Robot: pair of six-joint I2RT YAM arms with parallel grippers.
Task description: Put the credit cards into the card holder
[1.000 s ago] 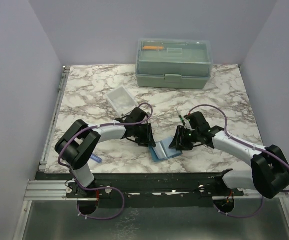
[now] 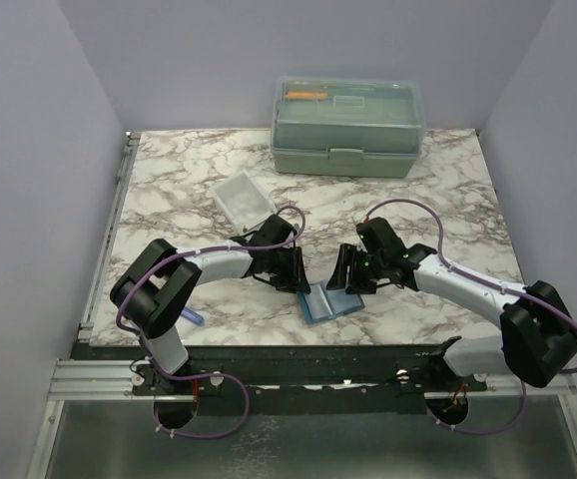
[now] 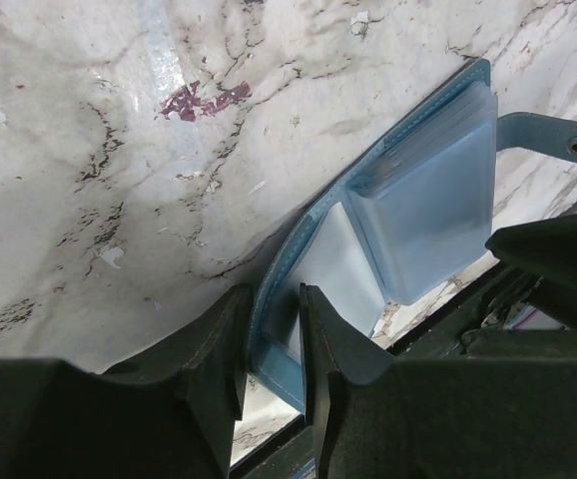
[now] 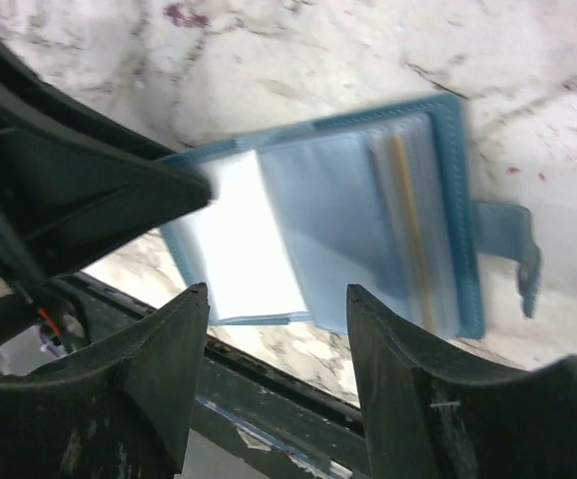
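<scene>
The blue card holder (image 2: 330, 302) lies spread on the table near its front edge, with clear plastic sleeves (image 4: 343, 215) on one half and a white panel (image 4: 239, 244) on the other. At the holder's left edge, my left gripper is shut on its cover. Over the sleeves hangs my right gripper, its fingers apart and nothing visible between them. A thin tan edge (image 4: 411, 230) shows among the sleeves in the right wrist view. No loose card can be made out.
A white tray (image 2: 244, 201) stands at the back left and a lidded teal box (image 2: 346, 125) at the back. A small blue object (image 2: 192, 315) lies at the left. Bare marble is open on the right.
My right gripper moved left over the holder. The left gripper and the holder have stayed in place.
</scene>
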